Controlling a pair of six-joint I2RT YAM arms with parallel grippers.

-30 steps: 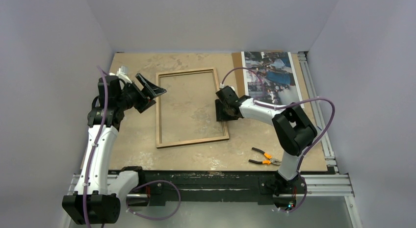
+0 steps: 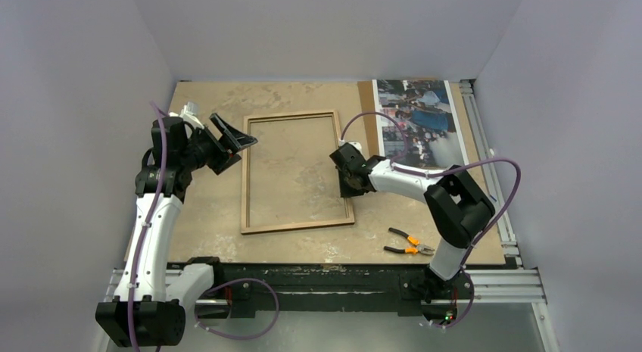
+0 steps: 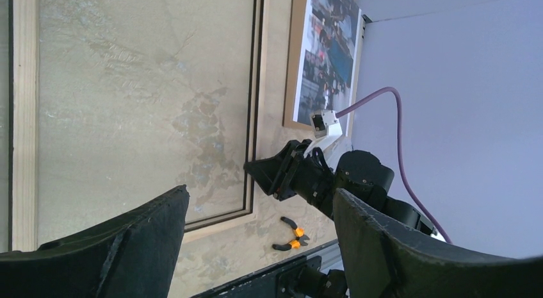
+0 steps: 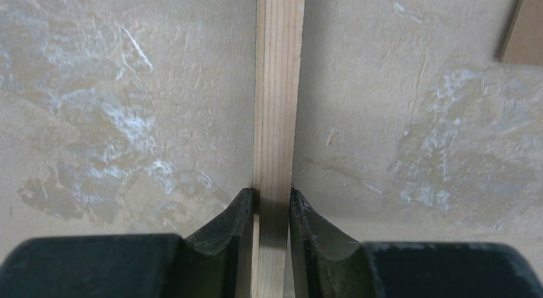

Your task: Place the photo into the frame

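Note:
An empty wooden frame [image 2: 297, 224] lies on the board, its right bar [image 4: 277, 93] held between the fingertips of my right gripper, which is shut on it. My left gripper hangs open above the frame's left side, nothing between its fingers. The printed photo [image 2: 420, 121] lies at the back right on a brown backing sheet [image 2: 366, 101], right of the frame and apart from it.
Pliers [image 2: 409, 246] with orange-black handles lie at the front right of the board [image 2: 208, 238]. Grey walls border the back and sides. The board's front centre and back left are clear.
My right gripper has shut on the frame's right bar and shifted slightly toward the front, the frame moving with it. The left arm looks still.

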